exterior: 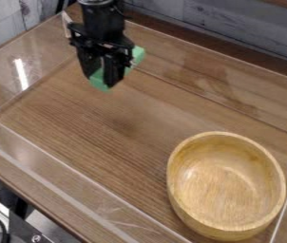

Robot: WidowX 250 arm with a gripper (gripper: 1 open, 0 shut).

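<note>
My black gripper (103,53) is at the upper left of the camera view, above the wooden surface. It is shut on a green object (133,55), whose shape is partly hidden behind the black fingers.
A large yellow oval bowl (225,161) stands at the lower right. The middle of the wooden surface (108,142) is clear. A dark cable lies at the bottom left corner.
</note>
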